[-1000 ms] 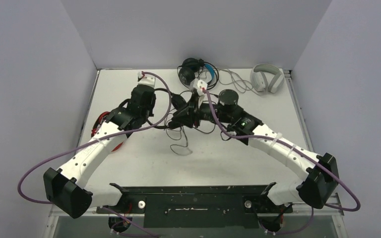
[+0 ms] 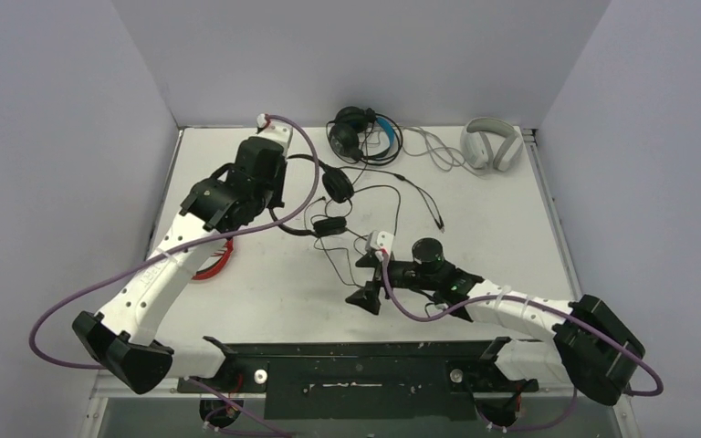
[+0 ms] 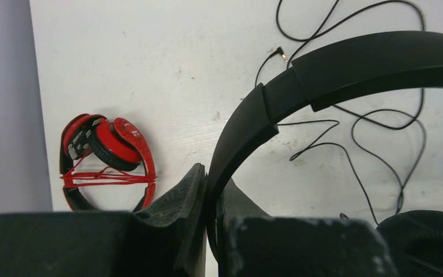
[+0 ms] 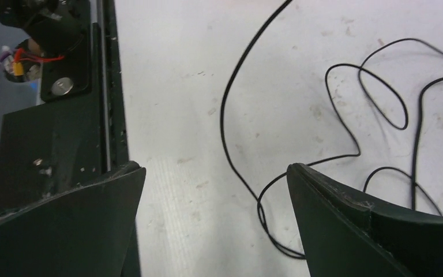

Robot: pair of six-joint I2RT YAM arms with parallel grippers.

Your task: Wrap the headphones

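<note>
Black headphones hang from my left gripper, which is shut on their headband (image 3: pixel 375 60). In the top view, the two ear cups (image 2: pixel 337 183) point toward the middle of the table. Their thin black cable (image 3: pixel 401 173) lies in loose loops on the table beneath and to the right of them. At front centre, my right gripper (image 2: pixel 365 281) is open. Between its spread fingers, the right wrist view shows the white tabletop with a strand of cable (image 4: pixel 231 156) crossing it; no pad visibly grips it.
Red headphones (image 3: pixel 130 135) bound with red cord lie at the left. At the back are blue-and-black headphones (image 2: pixel 356 132) with coiled cable, and white headphones (image 2: pixel 491 144) with a grey cable (image 2: pixel 438 146). Right of centre, the table (image 2: pixel 502 214) is bare.
My right gripper moved from beside the ear cups toward the table's front edge and opened. The left gripper with the headphones shifted slightly away. The cable loops changed shape.
</note>
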